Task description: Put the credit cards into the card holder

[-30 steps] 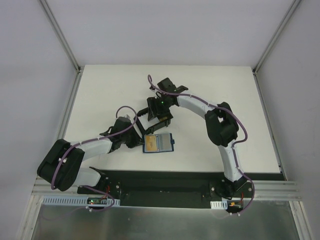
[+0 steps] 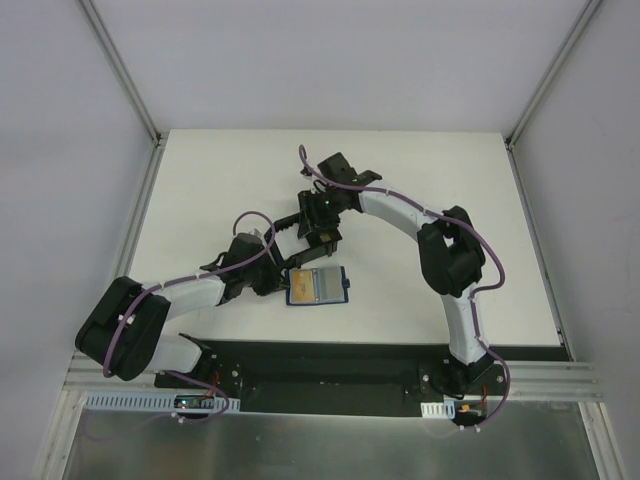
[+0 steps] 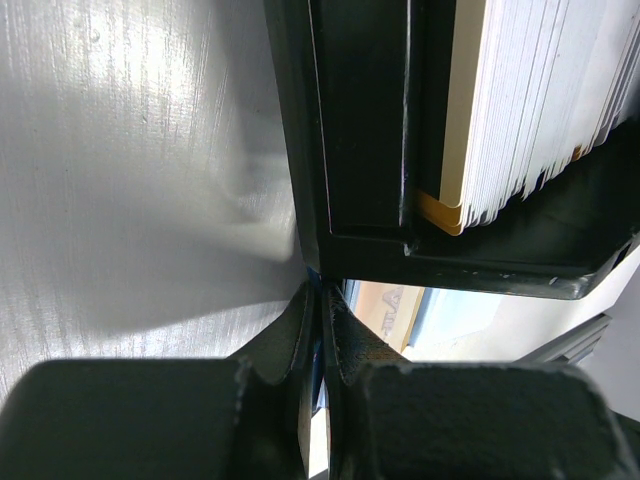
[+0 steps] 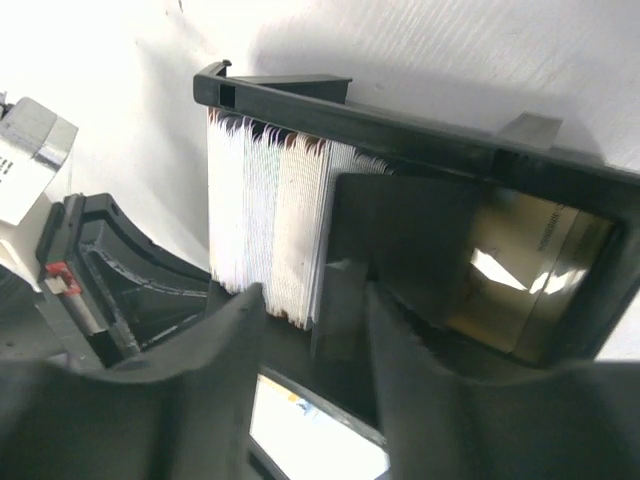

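Note:
The card holder [image 2: 317, 286] lies flat near the table's front, blue-edged, with a tan card at its left and pale sleeves at its right. My left gripper is shut at the holder's left edge; a blue strip shows by its fingertips, but whether it is pinched is unclear. Just behind stands the black card box, its rim [image 4: 420, 135] around a packed row of pale cards [image 4: 265, 205]. A dark divider [image 4: 395, 225] leans beside them, and a tan card [image 4: 530, 265] lies to its right. Over the box, my right gripper has its blurred fingers apart, nothing clearly held.
In the left wrist view the box's wall [image 3: 365, 130] stands close above my left fingertips, over the holder's edge. Bare white table [image 2: 430, 290] is free to the right, and more lies behind the box.
The box has shifted slightly left over the last second. A dark patch now shows in the box beside the white cards, where pale cards showed before. The left arm stays still.

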